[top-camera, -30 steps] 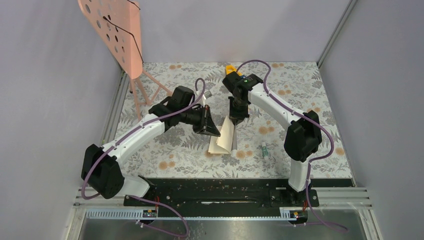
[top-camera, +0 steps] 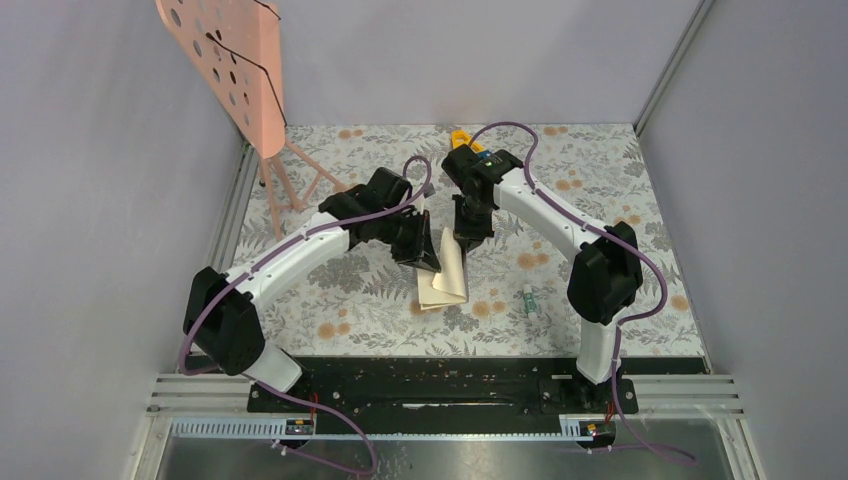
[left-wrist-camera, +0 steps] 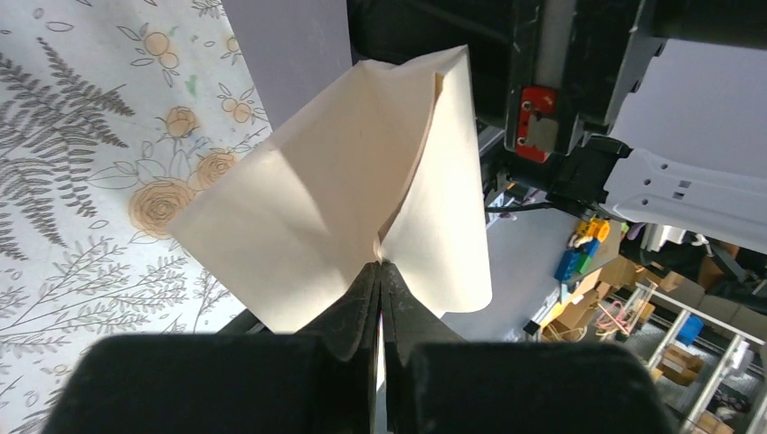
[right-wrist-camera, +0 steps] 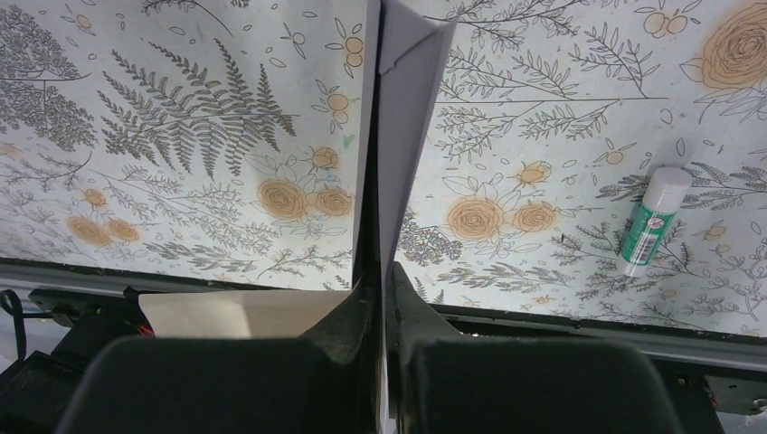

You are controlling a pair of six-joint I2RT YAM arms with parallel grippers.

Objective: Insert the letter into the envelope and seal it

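The folded cream letter [top-camera: 441,288] hangs between my two arms near the table's centre. My left gripper is shut, with an edge of this letter [left-wrist-camera: 312,194] pinched at its fingertips; the folds stand a little apart. My right gripper is shut on the pale greyish envelope [right-wrist-camera: 403,127], seen nearly edge-on with a dark narrow gap beside one of its layers. Part of the envelope [left-wrist-camera: 289,50] also shows behind the letter in the left wrist view. At lower left of the right wrist view, the letter [right-wrist-camera: 240,312] comes close to the envelope; whether they touch I cannot tell.
A green and white glue stick [top-camera: 529,300] lies on the table, right of the papers. A yellow object [top-camera: 460,138] sits at the back edge, partly behind the right arm. An orange perforated board [top-camera: 235,75] leans at the left. The flowered tabletop [top-camera: 370,300] is otherwise mostly clear.
My left arm moved right and slightly up the view. The right arm shifted slightly left. The envelope's pale lower end, visible earlier, is now mostly hidden behind the letter.
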